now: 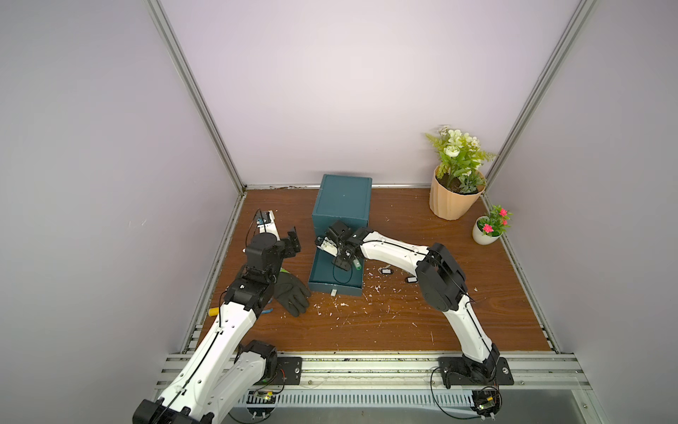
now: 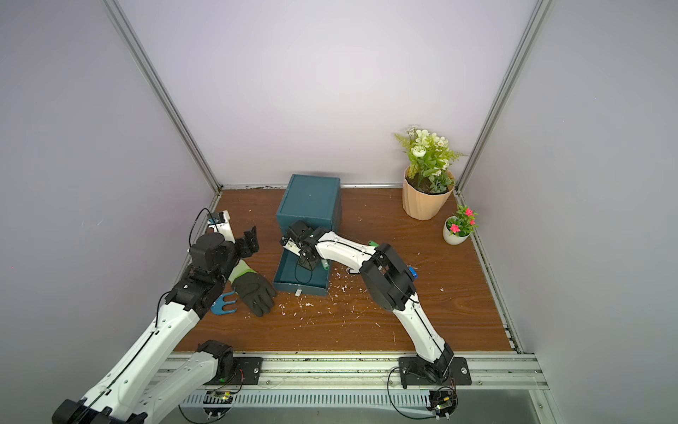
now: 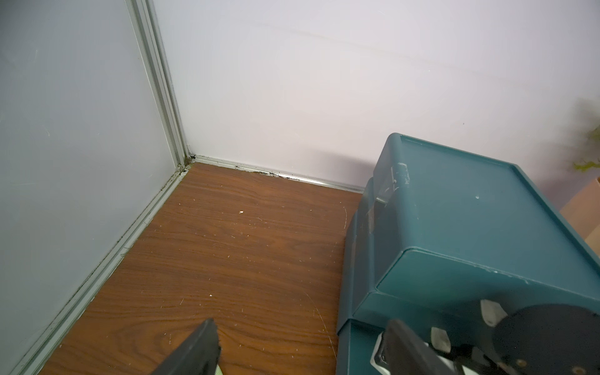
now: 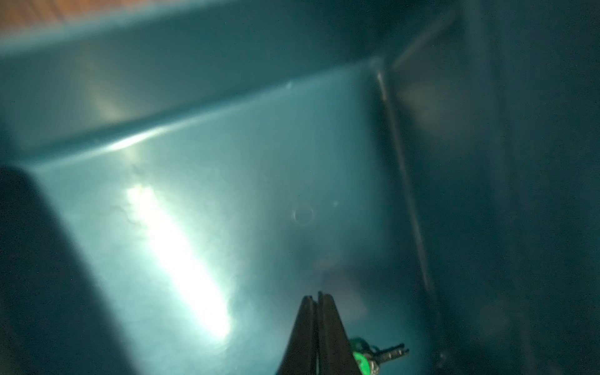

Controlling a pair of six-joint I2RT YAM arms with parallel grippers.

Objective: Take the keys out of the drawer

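Note:
The teal cabinet [image 1: 342, 198] stands at the back with its bottom drawer [image 1: 336, 284] pulled out. Low in the right wrist view, keys with a green tag [image 4: 361, 362] lie on the drawer floor, partly behind my right gripper. That gripper is inside the drawer, closed, with nothing seen between its fingertips. My left gripper hangs left of the cabinet, its fingers apart and empty.
A dark glove [image 1: 289, 293] lies left of the drawer, near blue and yellow tools. Small items [image 1: 386, 270] and scraps lie to its right. Two potted plants [image 1: 452, 198] stand at the back right.

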